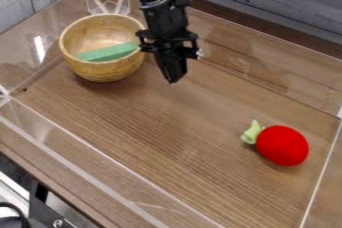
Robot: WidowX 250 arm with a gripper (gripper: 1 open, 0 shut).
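Note:
My black gripper (171, 70) hangs over the table at the upper middle, shut, with nothing visible between its fingers. Just left of it a wooden bowl (104, 68) holds a green elongated object (110, 52). A red tomato-like toy (282, 146) with a pale green top lies at the right, well apart from the gripper.
The wooden table (167, 162) is bare across the middle, front and back right. A pale wall runs along the back right, and dark cables or parts sit at the bottom left corner.

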